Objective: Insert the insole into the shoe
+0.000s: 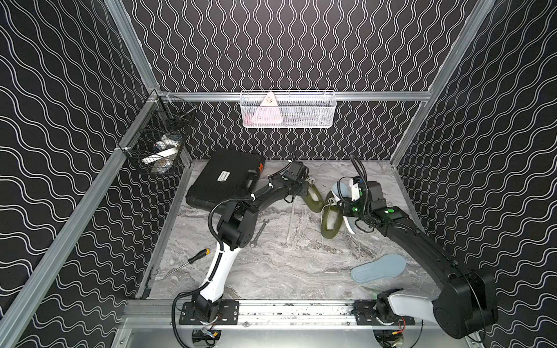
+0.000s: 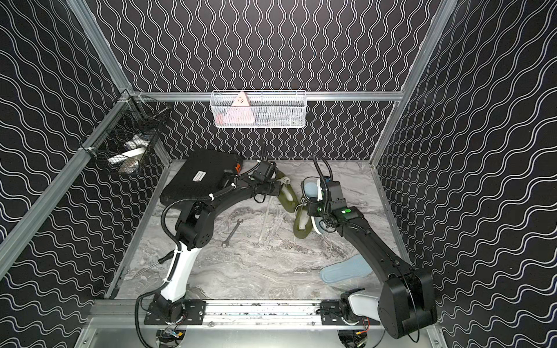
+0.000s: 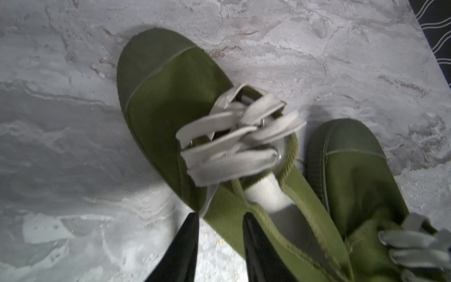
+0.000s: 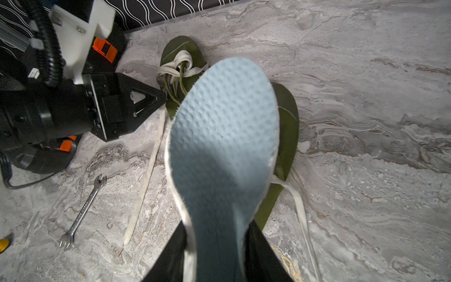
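Note:
Two olive canvas shoes with white laces lie mid-table; the left shoe and the right shoe sit side by side. My left gripper hangs open over the side of the left shoe, nothing between its fingers. In the right wrist view my right gripper is shut on a light blue, white-edged insole, held upright above the shoes. A second blue insole lies flat at the front right of the table.
A black case lies at back left, with a wrench and screwdriver before it. A wire basket hangs on the back wall. The front middle of the table is clear.

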